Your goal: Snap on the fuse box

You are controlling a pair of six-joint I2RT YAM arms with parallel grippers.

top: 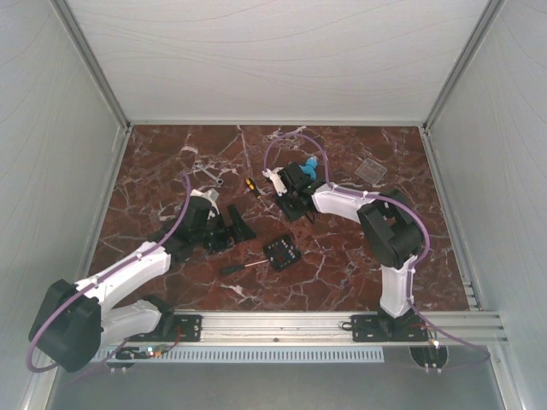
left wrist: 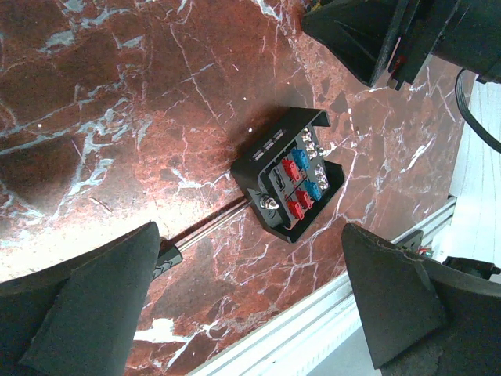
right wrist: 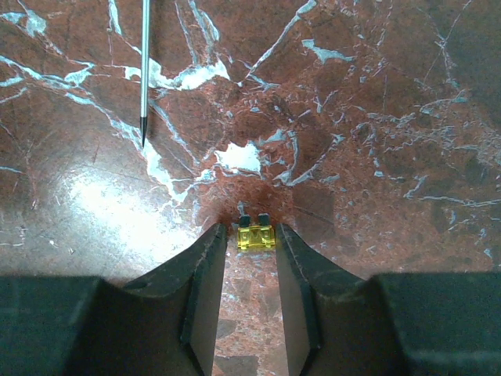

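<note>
The black fuse box (top: 282, 253) lies open on the marble table; in the left wrist view (left wrist: 288, 178) it shows red and blue fuses and bolt terminals. A small yellow fuse (right wrist: 255, 239) with two prongs sits low between the fingertips of my right gripper, which is part open; whether they grip it is unclear. My left gripper (top: 238, 225) hangs open just left of the fuse box, nothing between its fingers.
A dark-handled screwdriver (top: 232, 268) lies against the box's left. A yellow screwdriver (top: 251, 186), wrenches (top: 209, 175), a blue object (top: 309, 169) and a clear tray (top: 371, 171) lie toward the back. The table's front edge is clear.
</note>
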